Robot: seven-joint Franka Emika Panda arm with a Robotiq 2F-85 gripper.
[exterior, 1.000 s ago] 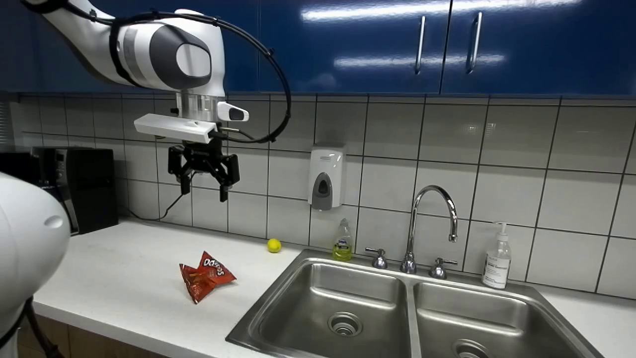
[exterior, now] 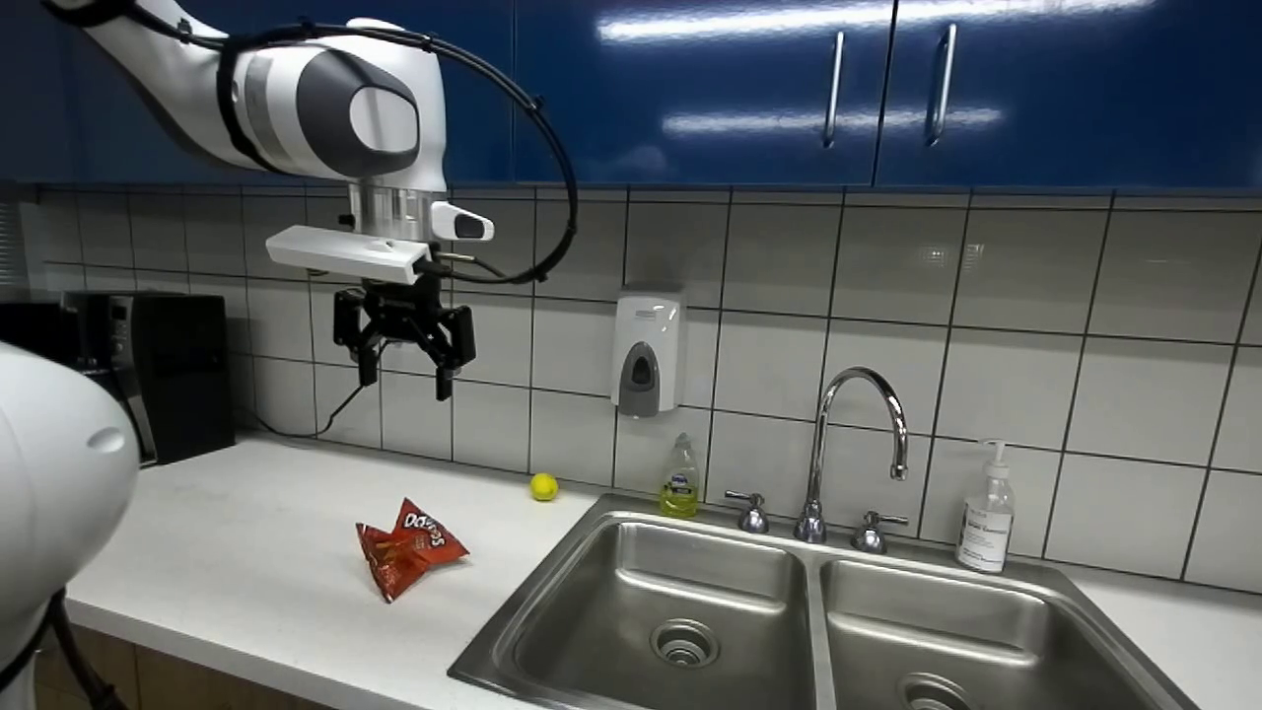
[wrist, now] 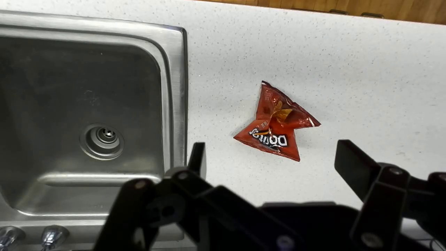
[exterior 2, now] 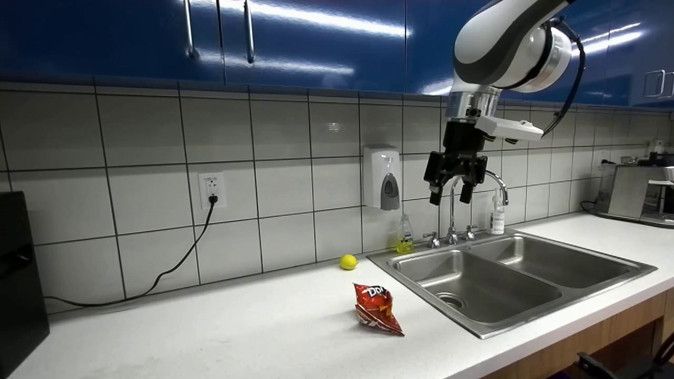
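Observation:
A crumpled red Doritos bag [exterior: 408, 548] lies on the white counter, left of the sink in exterior view 1. From above, the wrist view shows the bag [wrist: 271, 125] twisted at its middle, with bare counter around it. High over the counter hangs my gripper [exterior: 407, 389], fingers pointing down and well clear of the bag. It stands open: in the wrist view its fingers [wrist: 355, 169] are wide apart with nothing held between them. A yellow ball or lemon [exterior 2: 348, 262] rests by the tiled wall, behind the bag.
A steel double sink [exterior: 816, 615] with a tall faucet [exterior: 819, 444] borders the counter. Dish soap [exterior: 680, 479] and a pump bottle [exterior: 986, 521] stand along its back edge. A black appliance [exterior: 177, 373] sits far left; blue cabinets [exterior: 710, 95] hang above.

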